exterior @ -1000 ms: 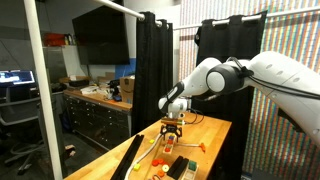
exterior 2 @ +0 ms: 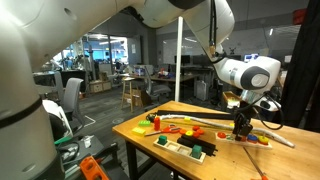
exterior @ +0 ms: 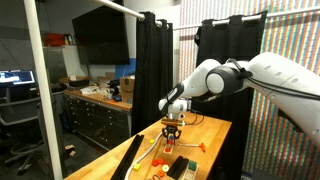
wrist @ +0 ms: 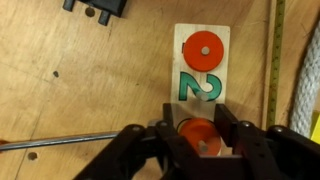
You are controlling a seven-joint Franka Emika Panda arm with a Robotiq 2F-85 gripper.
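In the wrist view, a pale wooden board [wrist: 186,82] carries a red disc [wrist: 203,52] at its far end and a green figure 2 [wrist: 200,86] in its middle. A second red disc [wrist: 199,134] at the near end lies between the dark fingers of my gripper. Whether the fingers press on this disc cannot be told. From the side, my gripper [exterior 2: 240,128] is down low over the board and small coloured pieces on the table, and its tips are hard to make out.
A wooden block with green pieces [exterior 2: 186,149] lies toward the front of the table [exterior 2: 150,166]. A yellow ruler [wrist: 275,60] and a white rope [wrist: 308,90] run right of the board. A metal rod [wrist: 60,142] lies to its left, with bare wood between.
The arm has shifted slightly, with the gripper still low over the same spot. The things on the table look unmoved.
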